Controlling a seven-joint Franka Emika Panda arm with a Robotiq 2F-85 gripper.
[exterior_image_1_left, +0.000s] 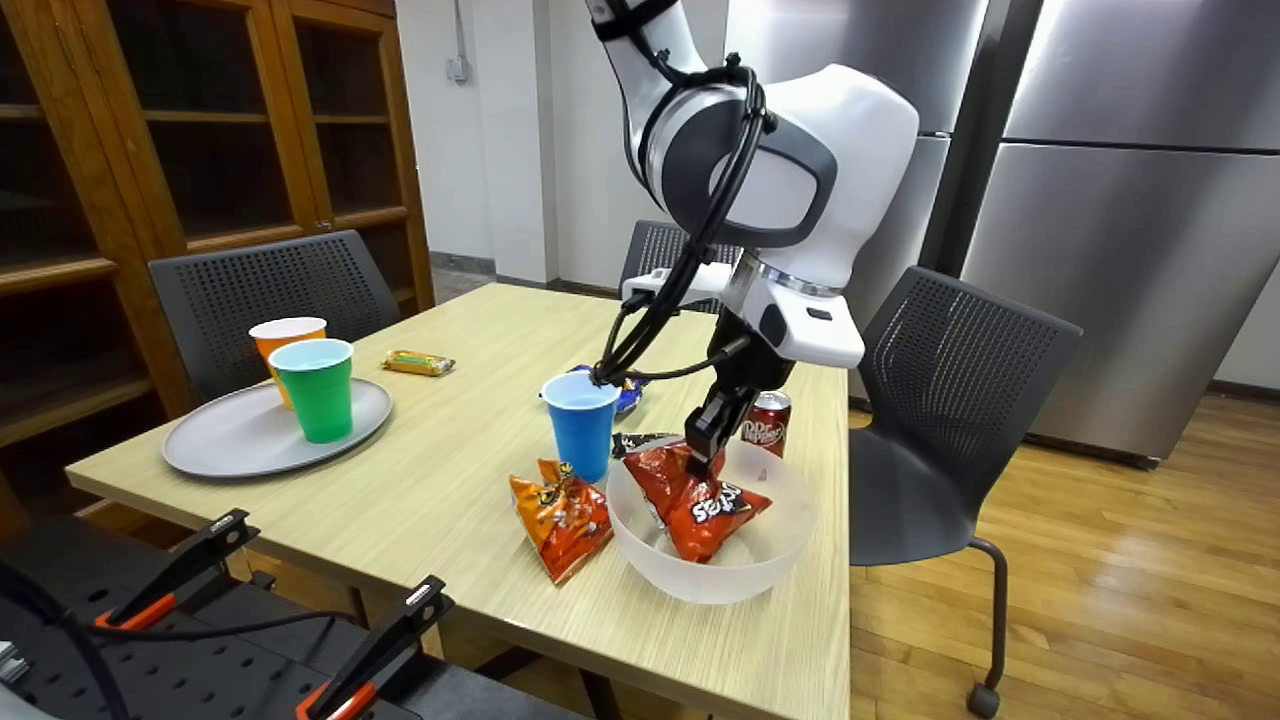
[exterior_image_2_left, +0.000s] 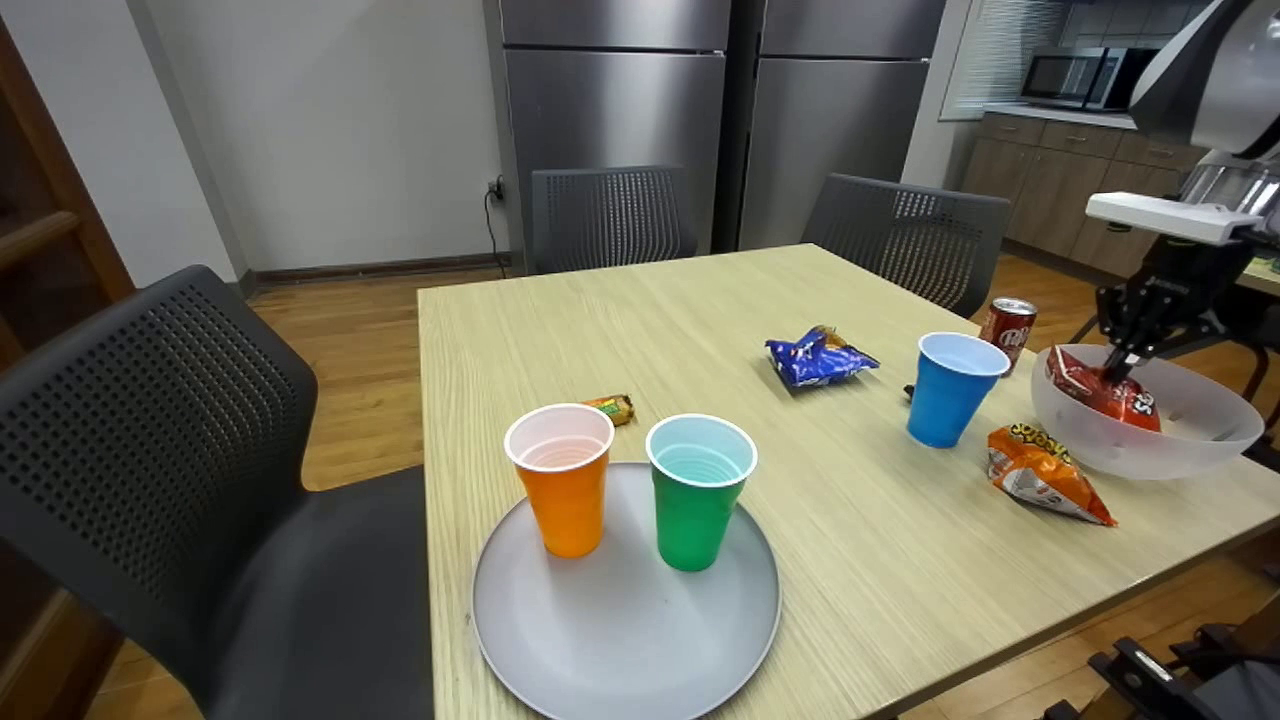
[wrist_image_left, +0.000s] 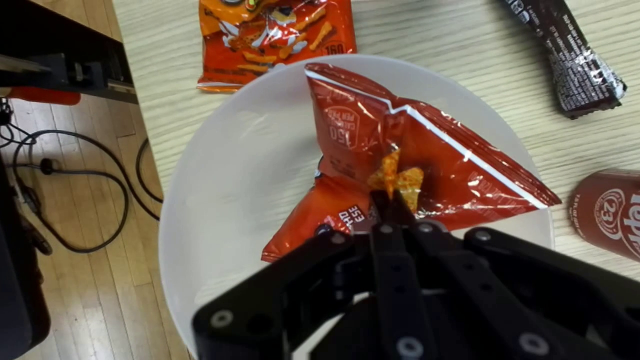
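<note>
My gripper is shut at the middle of a red chip bag (wrist_image_left: 456, 174), its fingertips against the creased film, which bunches up at them. The bag is inside a white translucent bowl (wrist_image_left: 228, 180), tilted, with one end over the bowl's floor and its upper edge near the rim. In exterior view 1 the gripper (exterior_image_1_left: 701, 466) points down into the bowl (exterior_image_1_left: 708, 584) from above. The fingertips are partly hidden by the bag in the exterior views.
Close to the bowl are an orange snack bag (exterior_image_1_left: 561, 528), a blue cup (exterior_image_1_left: 582, 432), a dark-wrapped bar (wrist_image_left: 570, 66) and a soda can (exterior_image_1_left: 768, 422). A blue snack bag (exterior_image_2_left: 819, 359) lies farther off. Orange (exterior_image_2_left: 564, 492) and green (exterior_image_2_left: 693, 516) cups stand on a grey plate (exterior_image_2_left: 624, 648).
</note>
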